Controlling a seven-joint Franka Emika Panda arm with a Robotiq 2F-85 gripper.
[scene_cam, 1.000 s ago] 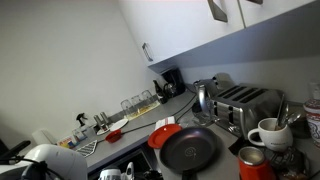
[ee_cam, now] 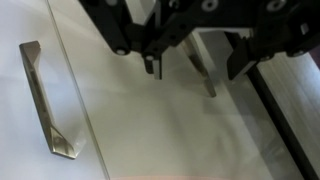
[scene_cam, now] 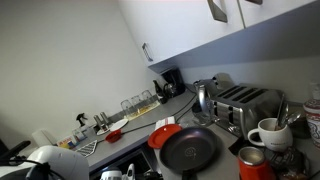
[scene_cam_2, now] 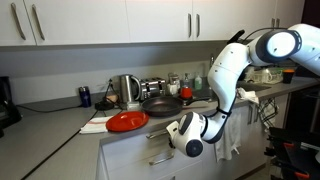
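Observation:
In the wrist view my gripper is over a pale drawer front, its dark fingers apart. A metal bar handle runs between the fingers; whether either finger touches it I cannot tell. A second handle lies to the left, on the neighbouring front across a seam. From exterior view 2, the gripper is low against the white cabinet, close to the upper handle. The lower handle is below it. Exterior view 1 mostly hides the gripper behind the bottom edge.
On the counter above stand a black pan, a red plate, a kettle and a toaster. A red canister and a white mug are near the counter's front. The left counter is largely clear.
The white arm at the lower left of exterior view 1 has shifted slightly. Objects on the counter have stayed where they were.

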